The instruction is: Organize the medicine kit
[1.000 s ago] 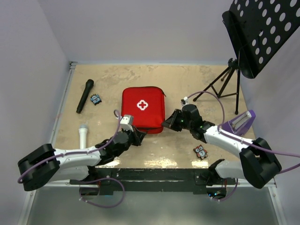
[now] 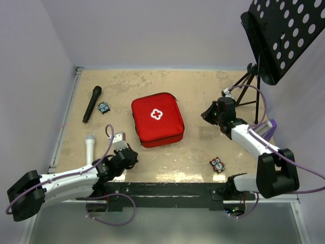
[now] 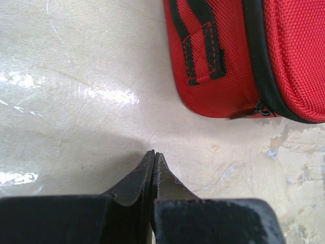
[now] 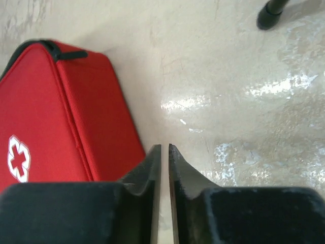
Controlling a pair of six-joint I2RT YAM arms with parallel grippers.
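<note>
The red medicine kit (image 2: 157,119) lies flat near the middle of the table, its lid down and the white cross facing up. It is turned at an angle. Just off its near left corner is my left gripper (image 2: 133,160); in the left wrist view its fingertips (image 3: 161,170) meet, with nothing showing between them. My right gripper (image 2: 205,117) is to the right of the kit, clear of it. In the right wrist view it is shut but for a narrow gap, through which only bare table shows. The kit's contents are hidden.
Two small patterned blocks lie out, one (image 2: 103,107) at the left and one (image 2: 217,164) at the near right. A black microphone (image 2: 92,104) and a white one (image 2: 90,147) lie left. A tripod stand (image 2: 251,86) rises back right, near a purple object (image 2: 265,130).
The kit has turned counterclockwise. My right gripper has pulled away from its side, rightward and farther back. The left gripper has drawn back leftward and nearer, off the kit's front.
</note>
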